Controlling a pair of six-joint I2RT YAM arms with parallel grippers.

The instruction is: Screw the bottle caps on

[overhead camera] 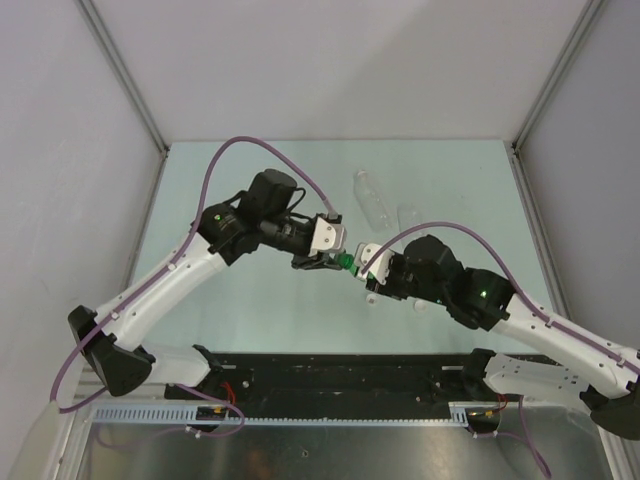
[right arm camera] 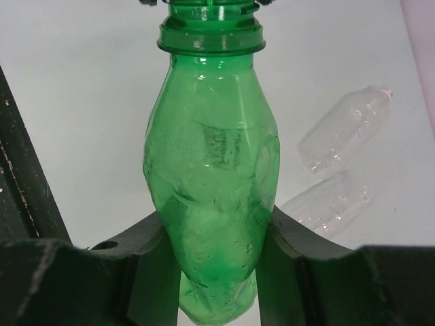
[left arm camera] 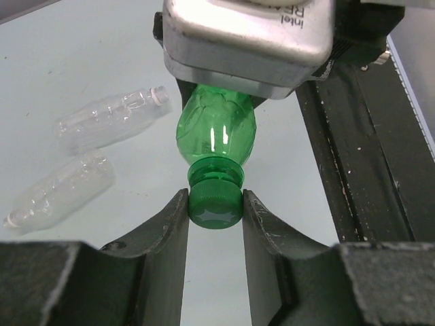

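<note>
A green bottle [right arm camera: 211,170] is held upright-to-tilted in my right gripper [overhead camera: 366,262], whose dark fingers press on both sides of its body in the right wrist view. My left gripper is shut on a green cap [left arm camera: 214,204], which sits at the bottle's neck; whether it is threaded on, I cannot tell. In the top view the two grippers meet over the middle of the table, with the green of bottle and cap between them.
Two clear bottles [overhead camera: 372,200] [left arm camera: 61,190] lie on the pale table [overhead camera: 230,310] behind the grippers. Small white caps [overhead camera: 420,305] lie near the right arm. The table's left part is clear.
</note>
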